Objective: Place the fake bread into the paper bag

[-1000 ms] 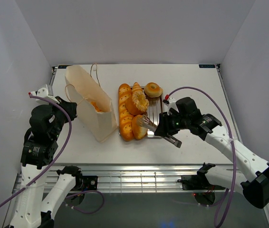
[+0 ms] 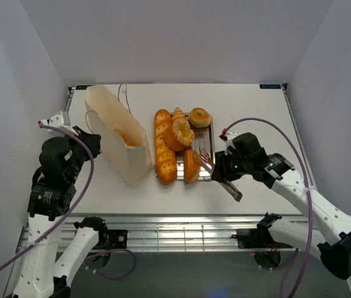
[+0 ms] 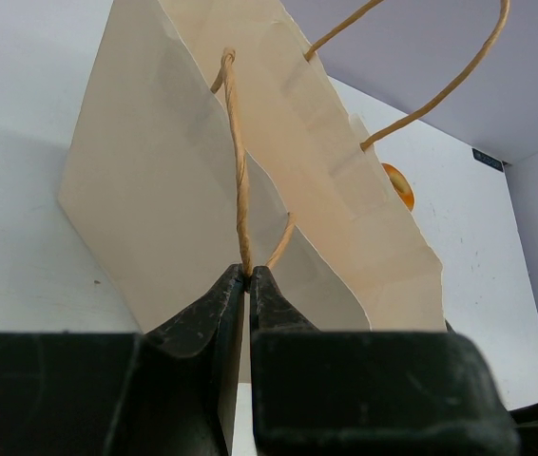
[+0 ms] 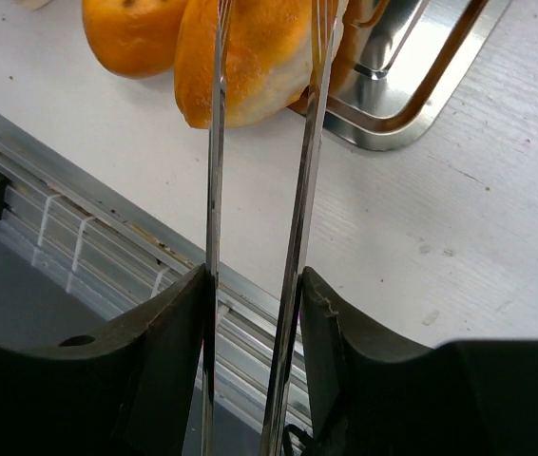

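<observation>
Upright on the left stands the paper bag (image 2: 123,152), an orange bread piece (image 2: 126,139) inside it. My left gripper is shut on the bag's twisted handle (image 3: 240,190). Metal tongs (image 4: 215,190) sit between the fingers of my right gripper, which press on both tong arms. The tong tips reach a bread slice (image 4: 240,66), overlapping it in the right wrist view; whether they pinch it cannot be told. In the top view this slice (image 2: 191,167) leans on edge beside a long loaf (image 2: 164,149).
A metal tray (image 2: 205,139) lies under part of the bread. On it rest a cut bread piece (image 2: 178,135), a round bun (image 2: 199,117) and a narrow roll (image 2: 178,113). The table (image 2: 256,112) is clear at the right and back.
The tongs and right gripper have shifted slightly right. The bread slice has moved right, away from the loaf, and turned from lying flat to standing more on edge. The left arm is still.
</observation>
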